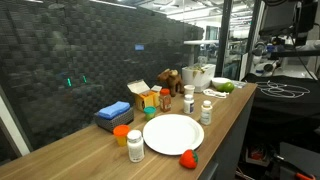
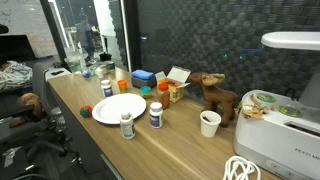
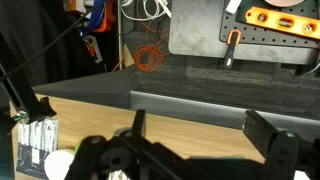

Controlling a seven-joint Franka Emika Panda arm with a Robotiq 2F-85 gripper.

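My gripper is open in the wrist view, its two dark fingers wide apart and nothing between them. Beneath it run the pale wooden counter edge and a dark gap. On the counter, a white plate lies with a red toy strawberry at its near edge. White bottles stand around the plate, one on its left and another on its right. An orange cup, a teal cup and a blue folded item sit towards the back wall.
A brown toy animal, a white cup and a white appliance occupy one end of the counter. The wrist view shows a grey platform and orange cables beyond the counter. The counter's front left is clear in exterior view 1.
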